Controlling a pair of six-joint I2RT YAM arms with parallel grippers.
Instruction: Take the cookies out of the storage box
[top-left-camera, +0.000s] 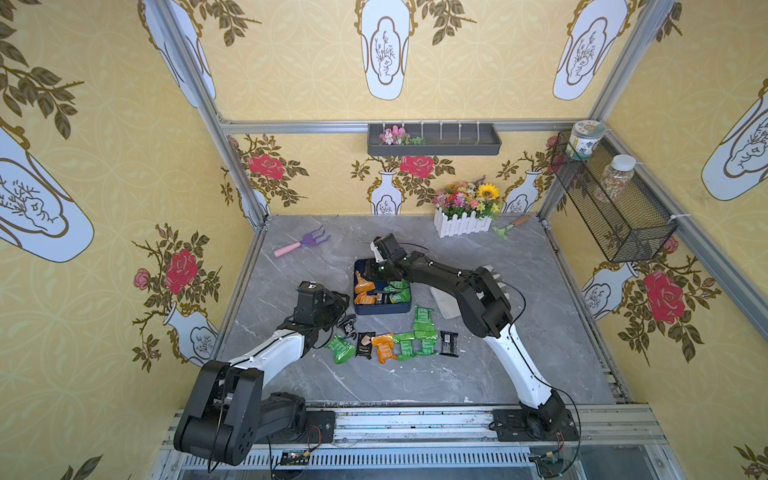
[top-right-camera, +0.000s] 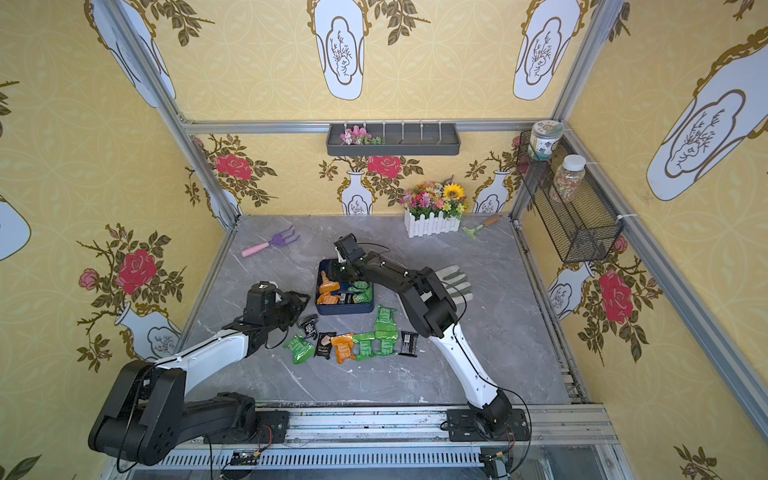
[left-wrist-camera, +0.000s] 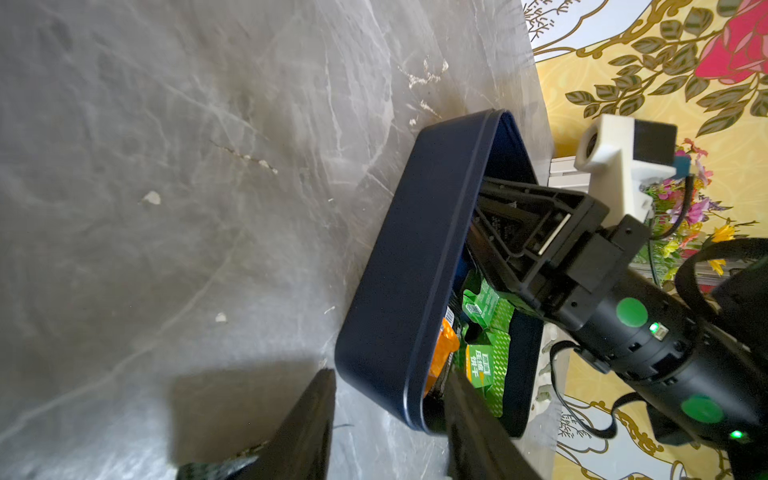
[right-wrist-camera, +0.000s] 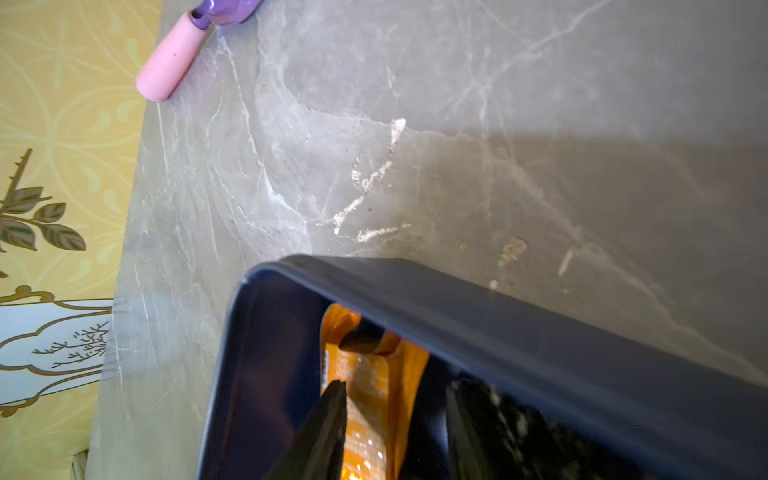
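Observation:
The navy storage box (top-left-camera: 382, 308) holds orange, green and dark cookie packets; several more (top-left-camera: 383, 346) lie on the table in front of it. My right gripper reaches into the box's back-left part, open, with its fingers either side of or over an orange packet (right-wrist-camera: 364, 408), not visibly closed on it. My left gripper is open just left of the box, its blurred fingertips near the box's corner with nothing between them. In the left wrist view the right fingertips are partly hidden by the box wall.
A pink-handled rake (top-left-camera: 286, 248) lies back left. A white flower planter (top-left-camera: 462, 226) stands at the back, gloves (top-right-camera: 456, 284) lie right of the box, and a wire basket (top-left-camera: 644, 240) hangs on the right wall. The table's back left is fairly clear.

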